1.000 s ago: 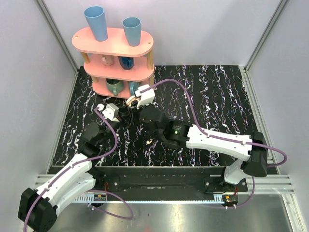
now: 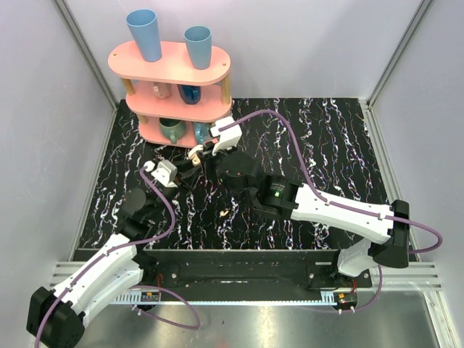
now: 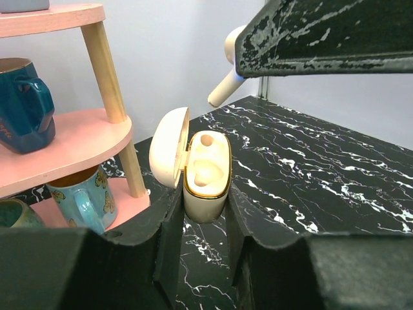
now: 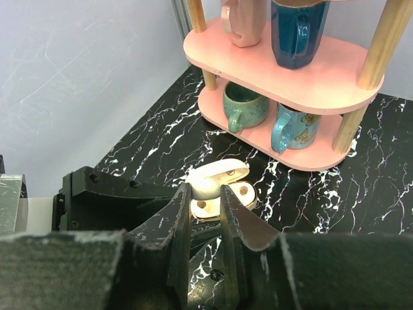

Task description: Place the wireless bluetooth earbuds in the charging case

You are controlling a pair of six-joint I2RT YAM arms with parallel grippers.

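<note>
In the left wrist view, my left gripper is shut on the white charging case (image 3: 206, 174), lid open, both slots showing empty. Above and right of it hangs a white earbud (image 3: 226, 84) at the dark finger of my right gripper. In the right wrist view my right gripper is shut on the earbud (image 4: 205, 186), held over the case (image 4: 240, 200), whose slots are partly hidden behind it. In the top view both grippers meet left of centre, just in front of the shelf.
A pink shelf (image 2: 170, 61) with several mugs and cups stands at the back left, close beyond the grippers. The right side of the black marble table (image 2: 319, 145) is clear. A small light item (image 2: 224, 213) lies on the table.
The right arm and gripper have moved slightly right and toward the back in the top view. The left gripper has shifted only slightly.
</note>
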